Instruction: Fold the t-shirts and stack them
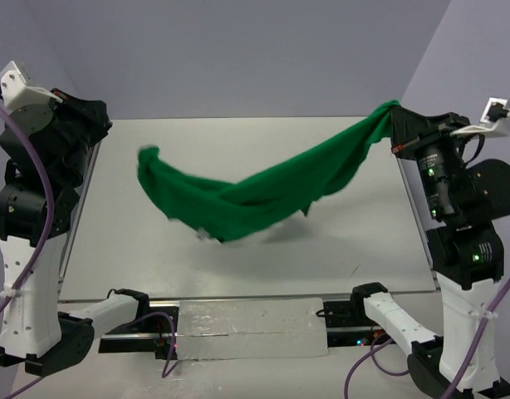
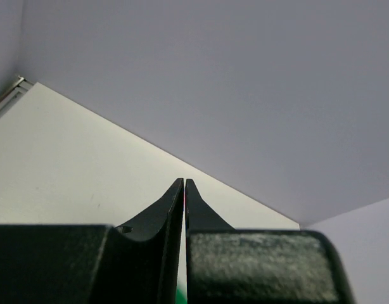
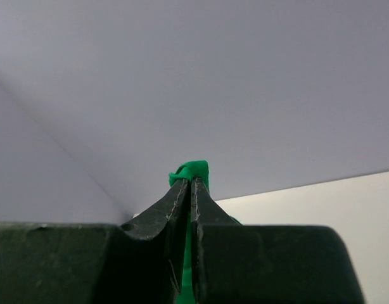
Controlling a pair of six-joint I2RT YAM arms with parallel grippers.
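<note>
A green t shirt (image 1: 255, 199) hangs in the air over the table in the top view, slung down and leftward from the right gripper. My right gripper is shut on one bunched corner of it, raised high at the right. The shirt's left end is loose, curling up well apart from my left gripper. That left gripper is raised at the far left, shut, with no cloth between its fingertips. Only a sliver of green shows below it in the left wrist view. Folds hide the shirt's exact layout.
Beneath the shirt the white table (image 1: 147, 258) is bare, with a soft shadow on it. Grey walls (image 1: 255, 58) close it in at the back and sides. Purple cables (image 1: 46, 183) run along both arms.
</note>
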